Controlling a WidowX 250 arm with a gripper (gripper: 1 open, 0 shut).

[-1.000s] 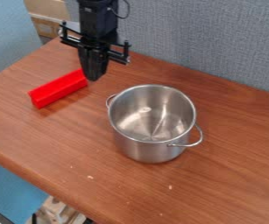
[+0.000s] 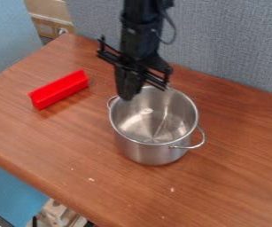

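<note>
My black gripper hangs over the back-left rim of a steel pot, its fingers pointing down and shut, with nothing visible between them. The pot has two wire handles and stands upright on the wooden table; part of its back rim is hidden behind the gripper. A red block lies on the table to the left of the pot.
The wooden table is clear at the front and right. A grey padded wall runs along the back, and a light blue surface lies beyond the table's left edge.
My gripper has moved right and slightly toward the front, from beside the red block to over the pot. The pot and block have not moved.
</note>
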